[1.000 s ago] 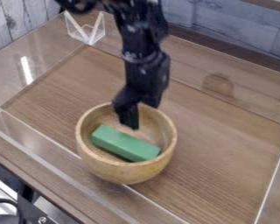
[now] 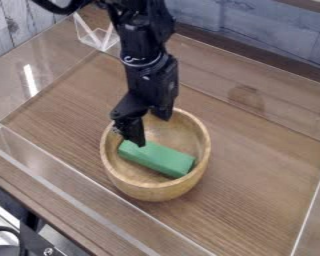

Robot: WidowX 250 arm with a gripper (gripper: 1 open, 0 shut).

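Observation:
A green block (image 2: 155,158) lies in a round wooden bowl (image 2: 188,182) near the middle of the camera view. My dark gripper (image 2: 144,126) reaches down from the top over the back left of the bowl, just above the block's upper end. Its fingers are apart, with nothing seen between them.
The wooden table (image 2: 256,200) has free room to the right and at the left of the bowl. Clear plastic pieces stand at the top left and left edge. A dark cable shows at the bottom left corner.
My gripper has come toward the left over the bowl. The bowl has shifted slightly from where it was a second ago.

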